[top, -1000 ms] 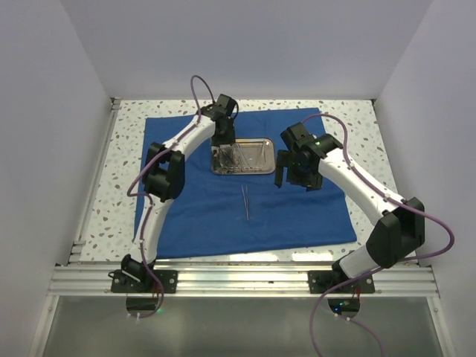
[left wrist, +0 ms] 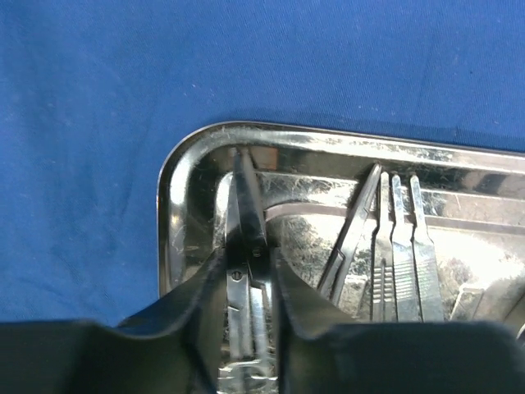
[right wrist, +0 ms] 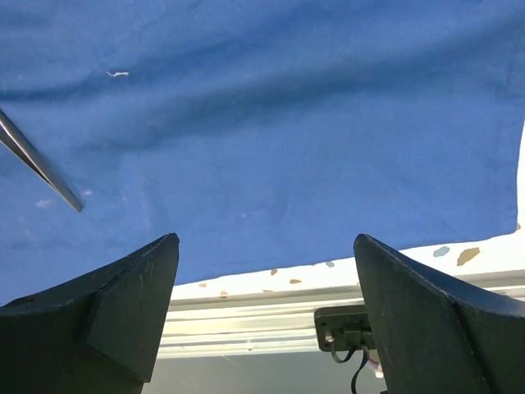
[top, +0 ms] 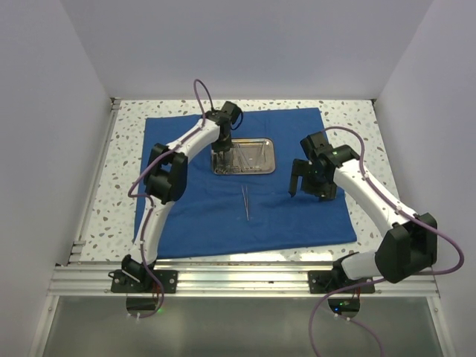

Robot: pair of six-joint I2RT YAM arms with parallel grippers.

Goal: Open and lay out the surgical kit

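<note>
The steel tray [top: 268, 167] sits on the blue cloth, holding slim metal instruments. In the left wrist view, scissors with steel ring handles [left wrist: 234, 304] lie along the tray's left side, beside another slim instrument and several flat handles [left wrist: 404, 271]. My left gripper is over the long instruments, fingers close around them; whether it grips one cannot be told. Outside the tray, metal tweezers [top: 246, 204] lie on the lower middle of the cloth. My right gripper stands open above the cloth's right part, nothing between its fingers.
The blue cloth [top: 193, 230] covers most of the speckled table [top: 111, 186], with free room in its lower half and along the back. The table's front rail shows at the bottom of the right wrist view.
My right arm has moved rightward and toward the front, away from the tray. The left gripper has shifted slightly down in the top view, over the tray's left end.
</note>
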